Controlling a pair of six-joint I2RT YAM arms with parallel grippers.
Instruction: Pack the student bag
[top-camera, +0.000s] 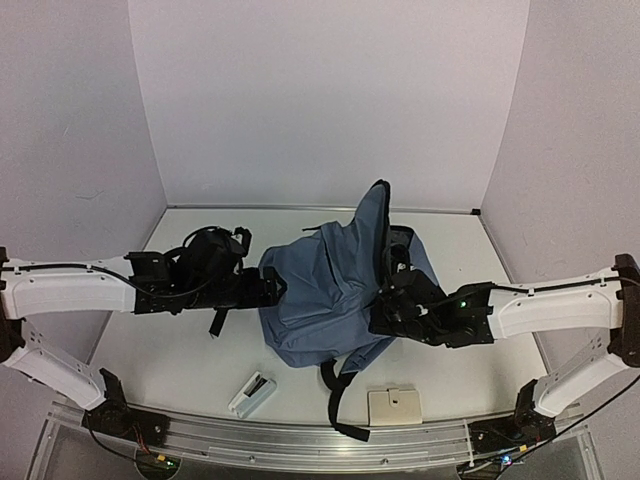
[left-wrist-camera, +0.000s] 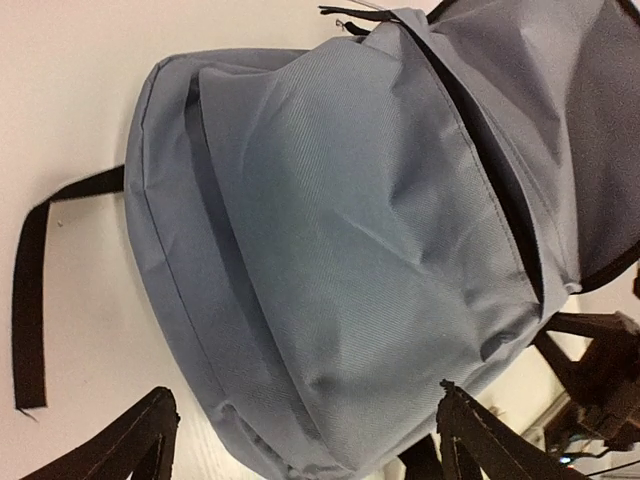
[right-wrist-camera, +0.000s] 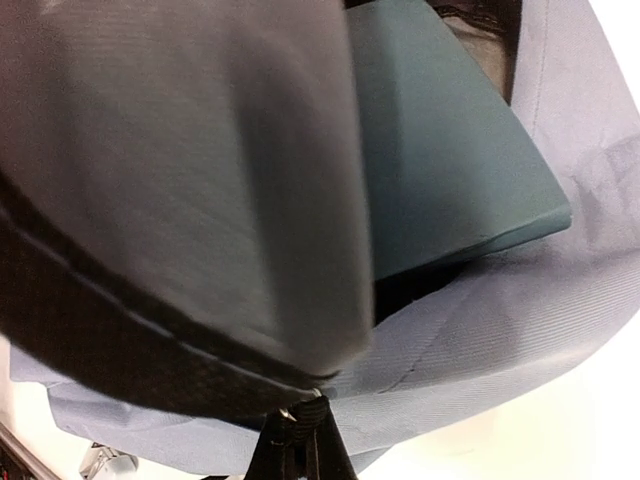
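Note:
The blue-grey student bag (top-camera: 315, 290) lies mid-table with its flap (top-camera: 371, 225) standing up. Inside its mouth, the right wrist view shows a dark green book (right-wrist-camera: 460, 160). My left gripper is open, its fingers spread wide over the bag's left side with nothing between them. At the bag's front right, my right gripper is closed on the dark-trimmed edge of the bag near the opening. A white pencil case (top-camera: 252, 395) and a beige notebook (top-camera: 394, 407) rest on the table in front of the bag.
A black strap (top-camera: 337, 410) trails from the bag toward the table's front edge, between the case and the notebook. Another strap (left-wrist-camera: 30, 300) sticks out on the left. Bare table (top-camera: 200, 225) shows behind and left of the bag.

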